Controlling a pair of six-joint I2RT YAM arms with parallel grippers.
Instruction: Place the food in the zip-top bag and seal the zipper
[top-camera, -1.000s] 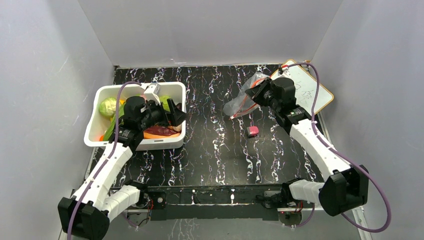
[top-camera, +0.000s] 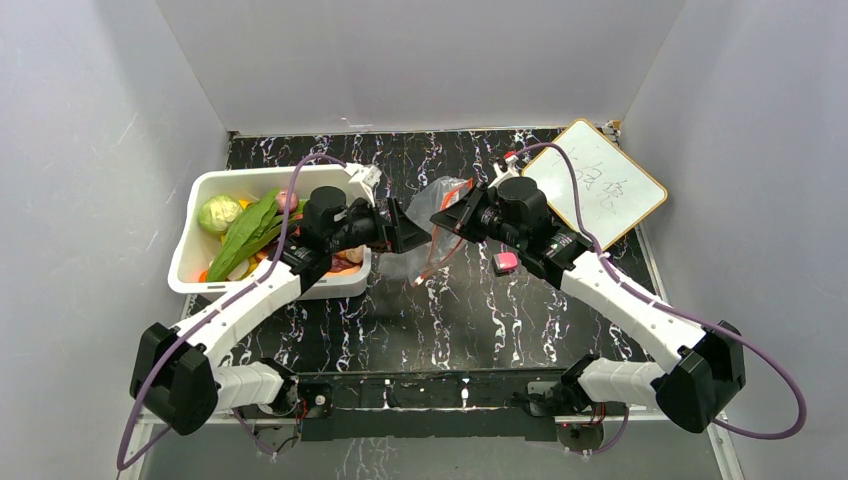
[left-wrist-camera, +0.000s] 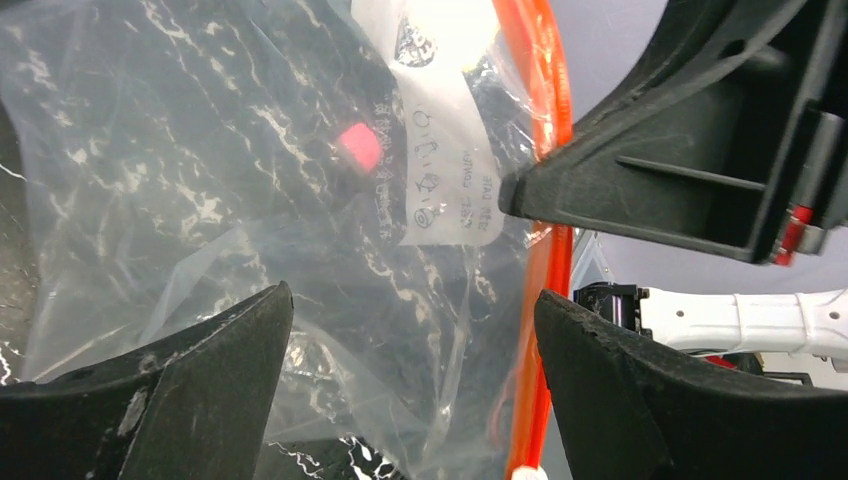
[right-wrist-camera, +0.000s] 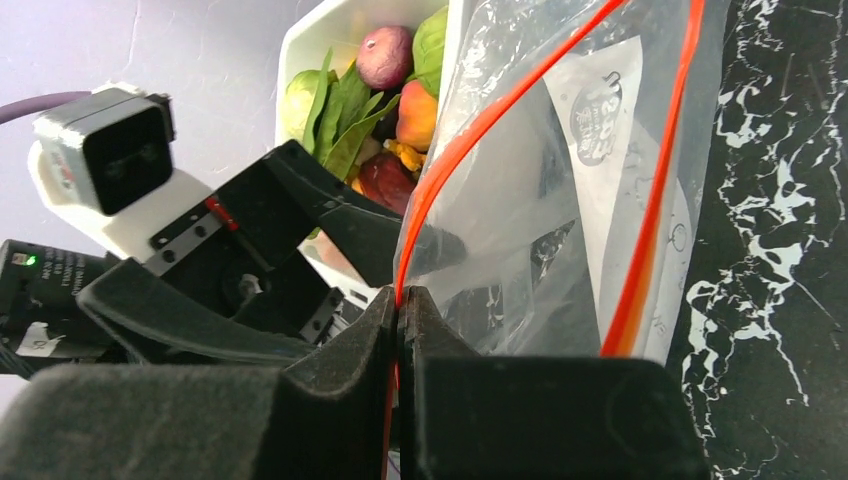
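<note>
The clear zip top bag (top-camera: 410, 262) with orange-red zipper strips hangs from my right gripper (top-camera: 437, 220), which is shut on one strip at the bag's mouth. In the right wrist view the orange zipper strip (right-wrist-camera: 470, 135) runs up from between those fingers, and a second strip (right-wrist-camera: 655, 210) stands apart from it, so the mouth gapes. My left gripper is open close to the bag, one fingertip showing through the clear film in the right wrist view. Its fingers hold nothing that I can see. The food, including a peach (right-wrist-camera: 417, 115), lies in the white bin.
A white bin (top-camera: 180, 255) of vegetables and fruit stands at the left, under the left arm. A pink and black block (top-camera: 505, 262) sits right of centre. A whiteboard (top-camera: 600, 180) leans at the back right. The front of the dark table is clear.
Both arms have moved toward the middle: the right one left with the bag, the left one right, from over the bin to the bag. The grippers are now close together.
</note>
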